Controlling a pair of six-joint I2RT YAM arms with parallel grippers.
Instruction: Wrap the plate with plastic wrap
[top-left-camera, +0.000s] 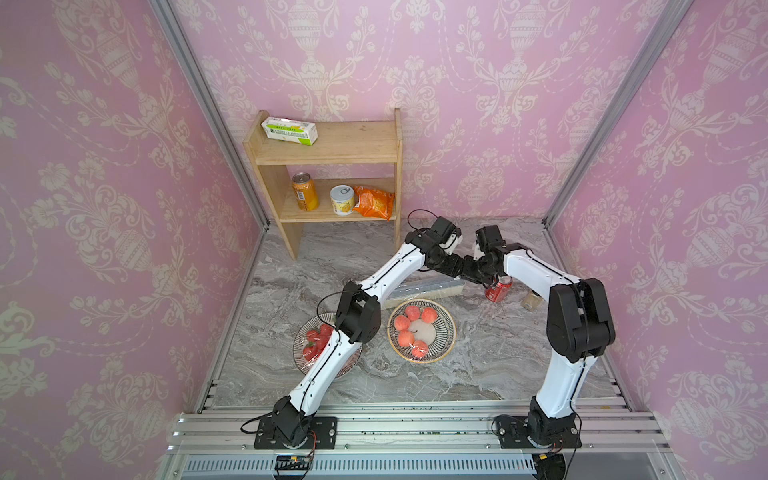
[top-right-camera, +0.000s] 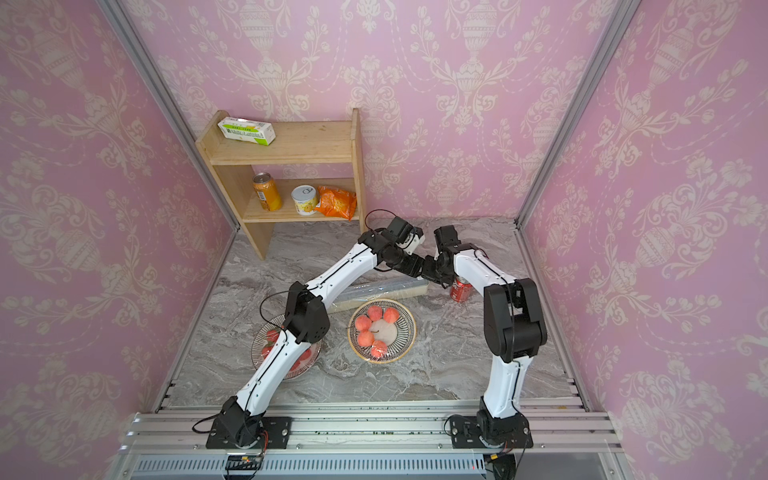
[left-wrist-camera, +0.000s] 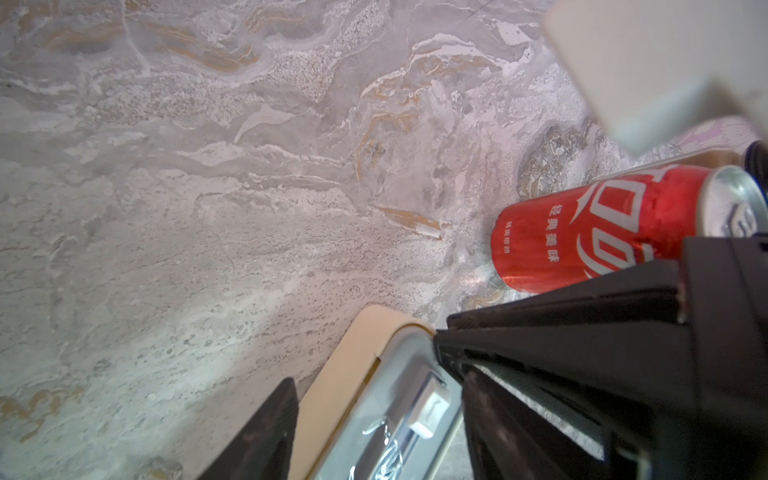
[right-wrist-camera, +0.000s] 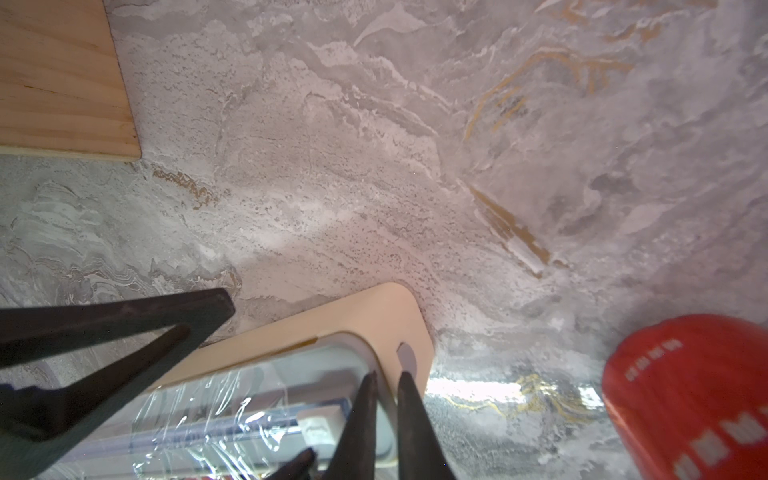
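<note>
The plastic wrap dispenser (top-left-camera: 436, 289), a long pale box with a clear lid, lies behind the plate (top-left-camera: 391, 336), a round woven one with several peach-coloured fruits. My left gripper is part open over the dispenser's right end, its blurred fingers either side of the small white slider (left-wrist-camera: 432, 409). At that same end, my right gripper is shut, its tips close together by the lid's corner. Whether thin film lies between them cannot be seen. Both grippers nearly meet in the top views.
A red cola can (top-left-camera: 497, 293) stands close to the right gripper. At left, a second plate (top-left-camera: 301, 361) with red fruits sits partly under the left arm. A wooden shelf (top-left-camera: 336, 149) stands behind. Open counter lies at front right.
</note>
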